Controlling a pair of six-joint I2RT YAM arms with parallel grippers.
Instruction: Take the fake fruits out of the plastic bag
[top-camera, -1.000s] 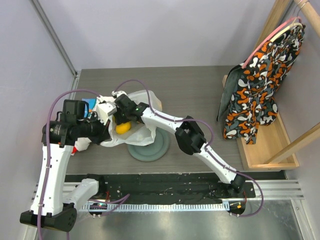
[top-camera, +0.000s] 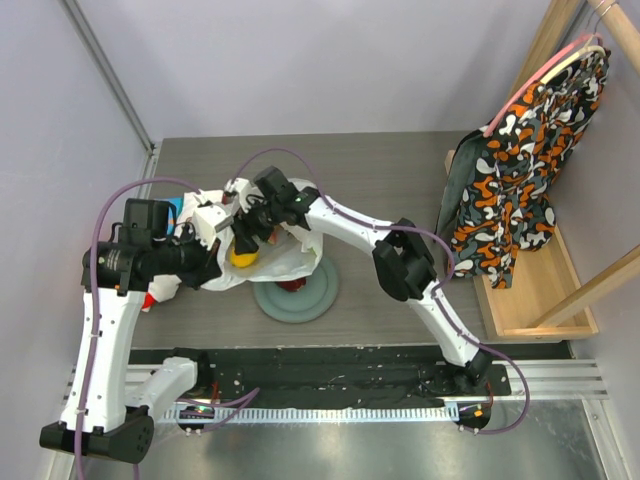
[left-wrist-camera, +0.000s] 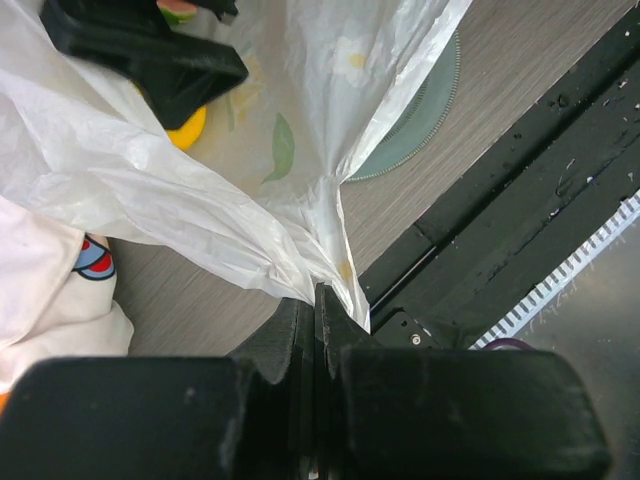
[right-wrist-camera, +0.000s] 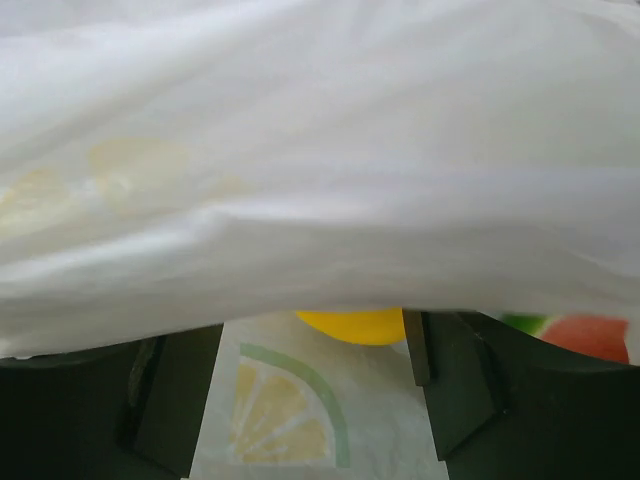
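The white plastic bag lies spread open on the table. My left gripper is shut on a corner of its edge, which rises to the fingertips. Inside the bag's mouth my right gripper stands open, and a yellow fruit shows beyond the gap between its fingers, partly covered by a fold of plastic. In the top view this yellow fruit rests near the bag's opening, just below the right fingers. A red-and-green fruit piece appears right of them. Another red fruit shows at the plate, partly hidden by the bag.
A grey-green round plate sits partly under the bag. White cloth with coloured prints lies left of the bag, near the left arm. Open table extends at the back and right; a clothes rack stands far right.
My right gripper moved up and right. More red shows over the plate. The left arm stayed still.
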